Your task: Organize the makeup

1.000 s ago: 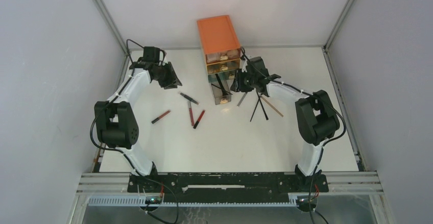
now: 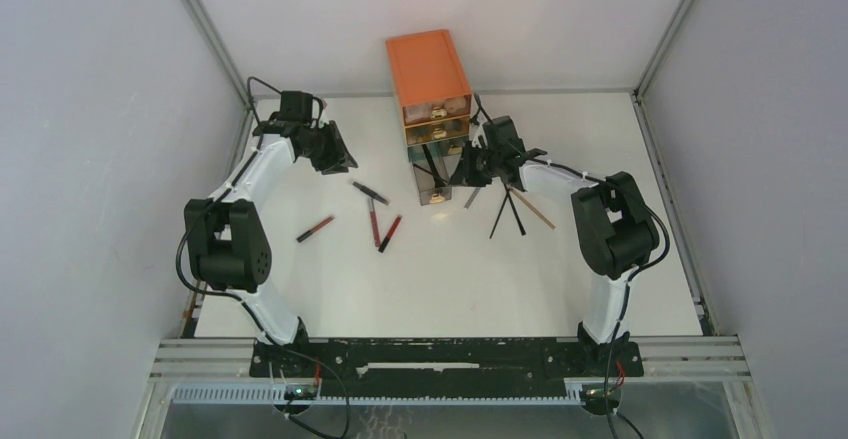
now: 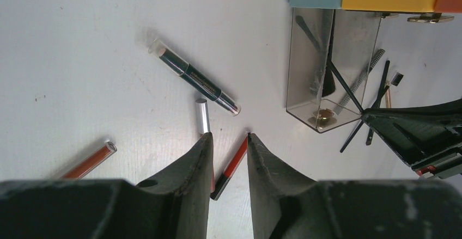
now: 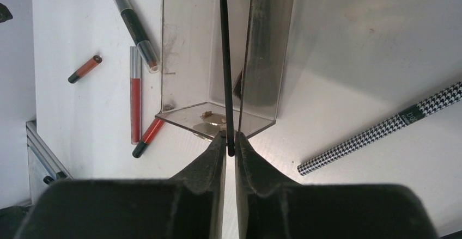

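Note:
An orange-topped organizer (image 2: 425, 59) has its clear lower drawer (image 3: 305, 86) pulled out with dark brushes inside; one black handle (image 4: 227, 75) rests across the drawer's front edge. My right gripper is at that handle's end, fingers close around it; whether they grip it is unclear. My left gripper hangs over the table left of the drawer, fingers apart with nothing between. Below it lie a dark double-ended stick (image 3: 199, 80), a silver-capped red tube (image 4: 135, 105), a red-black pencil (image 3: 233, 165) and another red tube (image 3: 87, 163).
Right of the drawer lie a houndstooth pen (image 4: 376, 130), black brushes (image 2: 514, 214) and a wooden stick (image 2: 535, 210). The front of the table is clear. Walls close in the back and sides.
My right gripper has shifted slightly toward the front and left, onto the handle at the drawer's front. The left arm and the loose items have stayed put.

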